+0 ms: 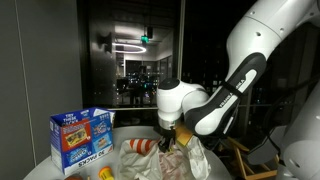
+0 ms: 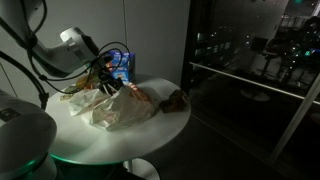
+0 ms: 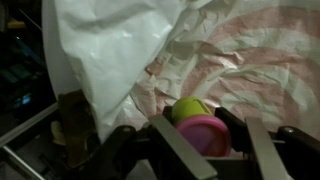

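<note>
In the wrist view, my gripper is shut on a small rounded item [image 3: 203,132], pink at the near end and yellow-green behind. White plastic with faded red print, part of a bag [image 3: 260,70], fills the area beyond it. Exterior view 1 has the gripper [image 1: 166,140] above the crumpled bag [image 1: 140,163] on the table. Seen from the other side, the gripper [image 2: 106,88] is at the bag's upper edge, and the bag [image 2: 125,110] spreads over the white round table [image 2: 95,147]. The held item is too small to make out in the exterior views.
A blue snack box [image 1: 83,138] stands at the left of the table, with a yellow item [image 1: 106,173] in front of it. The bag has red-and-white stripes on it. Something reddish-brown [image 2: 176,101] sits near the table's edge.
</note>
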